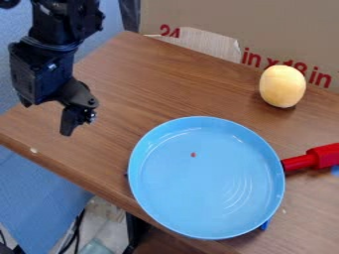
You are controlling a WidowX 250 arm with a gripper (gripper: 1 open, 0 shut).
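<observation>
My black gripper [74, 113] hangs over the left side of the wooden table, pointing down; whether its fingers are open or shut is unclear from this angle. A light blue plate [203, 184] lies on the front right of the table, with a small red speck near its middle. A pale yellow, rounded object [282, 86] stands at the back right.
A red object [316, 157] lies at the plate's right, with blue bits beside it, partly hidden. A cardboard box [232, 25] lines the back. The table's middle and back left are clear. The left edge [54, 164] drops to clutter and cables.
</observation>
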